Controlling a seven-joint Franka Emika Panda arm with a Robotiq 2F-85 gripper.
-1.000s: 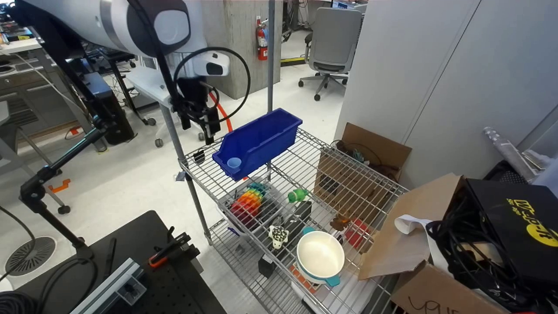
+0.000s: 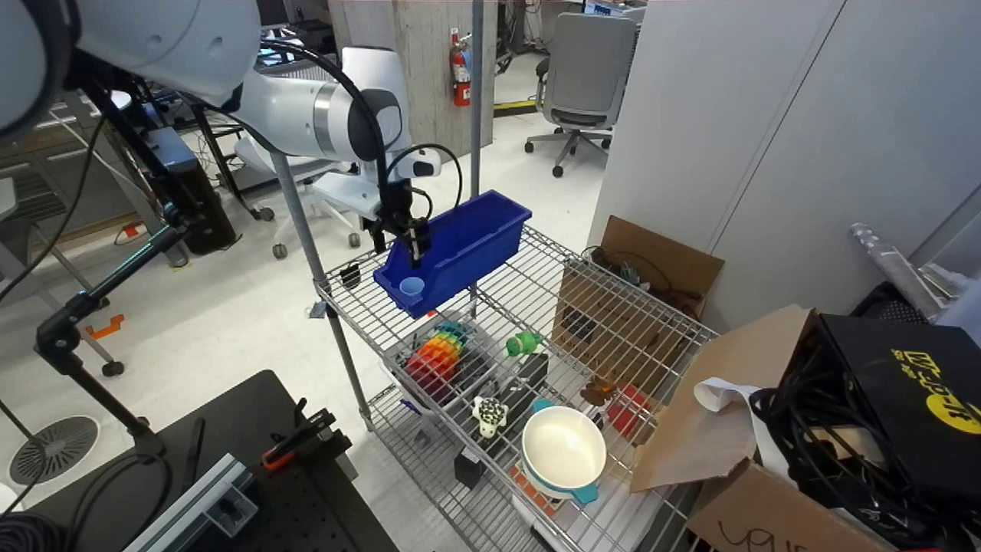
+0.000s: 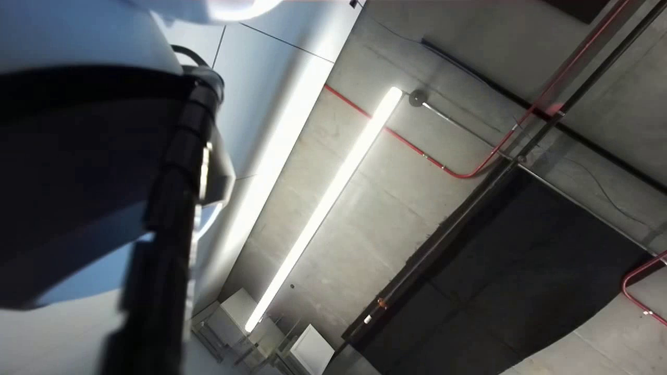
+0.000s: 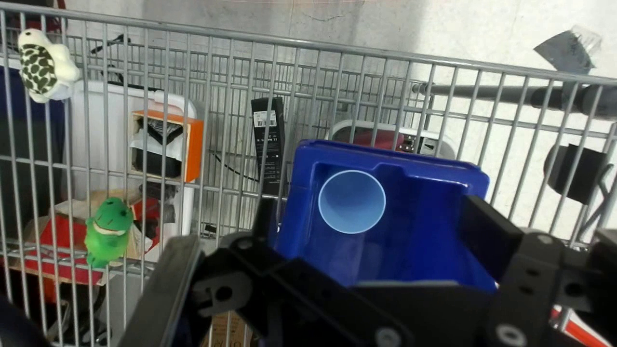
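Observation:
A light blue cup stands inside a long dark blue bin, near one end of it. My gripper is open above the bin, its fingers wide apart, with the cup showing between and beyond them. In exterior view 1 the gripper hangs over the bin's left part, close above the cup. The bin rests on the wire shelf. No contact between the fingers and the cup shows. Exterior view 2 holds only arm parts and the ceiling.
On the wire shelf lie a green toy, a spotted turtle toy and a white pot with teal handles. Shelf posts rise beside the bin. Cardboard boxes stand at the right end.
The arm has swung right and away from the camera, bringing my gripper from left of the bin to over it. Bin and cup have stayed put.

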